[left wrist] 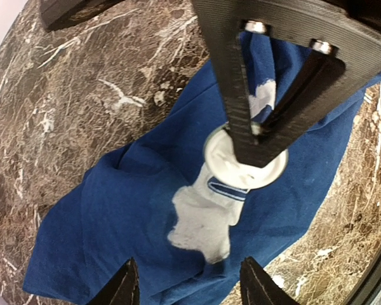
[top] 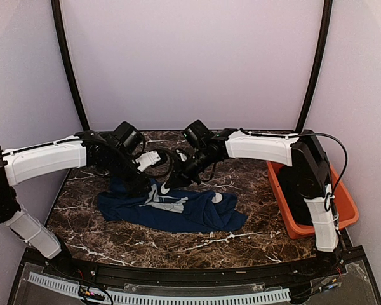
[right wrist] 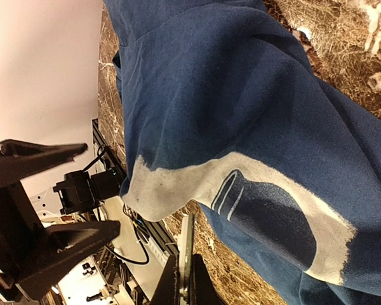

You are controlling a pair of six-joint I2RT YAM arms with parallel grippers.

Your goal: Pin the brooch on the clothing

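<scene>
The clothing point(top: 159, 219) is a dark blue garment with a pale grey print, lying rumpled on the table. In the left wrist view, a white round brooch point(left wrist: 225, 166) hangs over the print, with my right gripper shut on it. From the right wrist view the brooch point(right wrist: 187, 232) appears edge-on as a thin silvery strip, close to a raised fold of the garment; whether they touch I cannot tell. My left gripper is open, its fingers apart above the cloth with nothing held between them. The brooch's pin is not clearly visible.
An orange bin point(top: 292, 222) with dark contents stands at the right. A small white patch point(top: 217, 197) shows on the garment's right part. Both grippers are close together over the cloth; the marble table point(top: 178, 248) is bare in front.
</scene>
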